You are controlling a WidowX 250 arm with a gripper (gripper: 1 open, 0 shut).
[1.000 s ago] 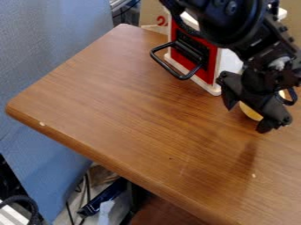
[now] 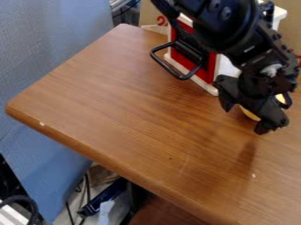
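My black gripper (image 2: 249, 110) hangs at the right side of the wooden table, angled downward. A yellow object (image 2: 249, 113) is just behind it, mostly hidden by it. I cannot tell whether the fingers are open or shut, or whether they touch the yellow object.
A red and white box-like object (image 2: 188, 55) with a black wire handle (image 2: 174, 70) stands at the back, partly behind my arm. The left and front of the tabletop are clear. The table's left edge drops beside a blue-grey surface (image 2: 47, 70).
My arm has shifted very slightly; otherwise the scene looks the same.
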